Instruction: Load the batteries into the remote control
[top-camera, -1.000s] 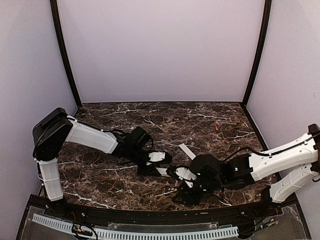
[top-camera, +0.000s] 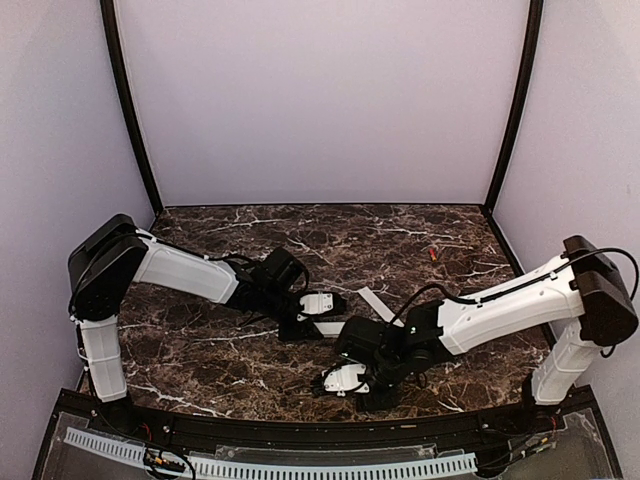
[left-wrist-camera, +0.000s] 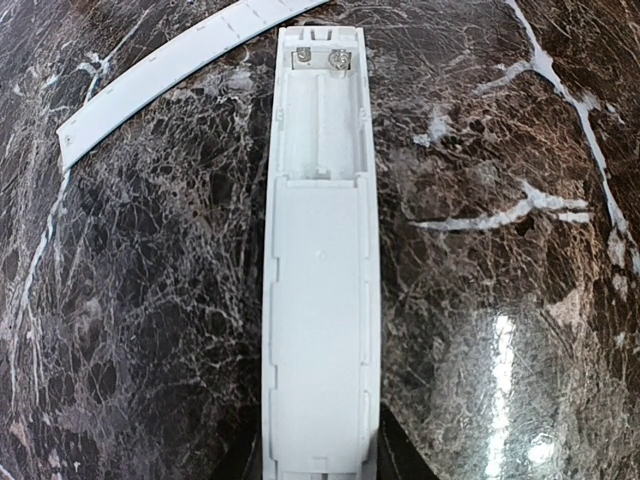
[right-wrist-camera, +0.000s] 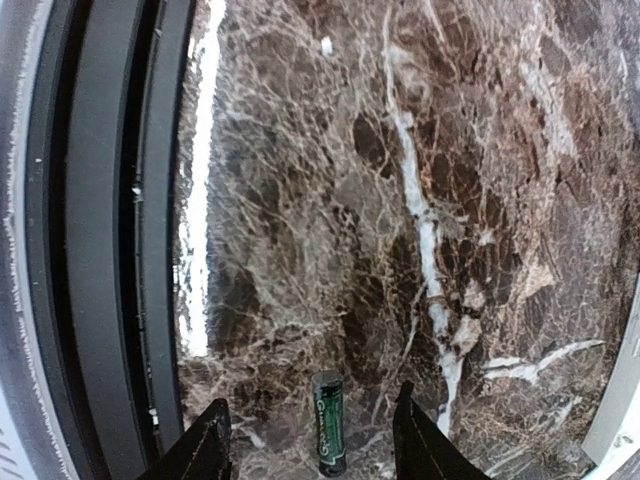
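The white remote control (left-wrist-camera: 320, 300) has its back facing up, with its battery bay (left-wrist-camera: 320, 125) uncovered and empty. My left gripper is shut on its near end. A green battery (right-wrist-camera: 329, 425) lies on the marble table, outside the remote. Above it my right gripper stands open; the battery shows between its fingers without being gripped. In the top view the right gripper (top-camera: 345, 385) is low near the front edge, and the battery is hidden there.
The white battery cover (left-wrist-camera: 160, 75) lies apart, beyond the remote. A small orange object (top-camera: 432, 253) sits at the back right. Dark rails (right-wrist-camera: 110, 240) run along the front edge close to the battery. The back of the table is mostly clear.
My right gripper has moved left and turned, so the battery now shows between its fingers.
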